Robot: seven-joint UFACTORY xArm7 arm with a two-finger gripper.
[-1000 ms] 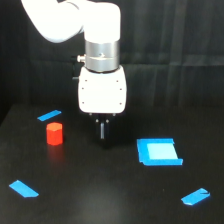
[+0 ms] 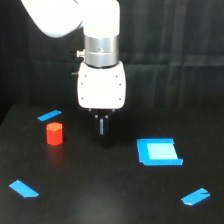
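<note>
My gripper (image 2: 103, 127) hangs over the dark table near its middle, below the white hand of the arm. Its thin dark fingers sit close together, and at this size their gap cannot be made out. No object shows at their tips. To the left of the gripper, a red-orange block (image 2: 54, 134) stands upright on the table, well apart from it. Right of the gripper lies a white square (image 2: 161, 151) framed by blue tape, with nothing on it.
Blue tape strips lie on the table (image 2: 105, 185): one at the back left (image 2: 49, 115), one at the front left (image 2: 23, 188) and one at the front right (image 2: 195, 197). A dark curtain (image 2: 165, 60) hangs behind. The front middle is clear.
The arm and gripper have risen slightly and shifted a little to the left. The block and the taped square have not moved.
</note>
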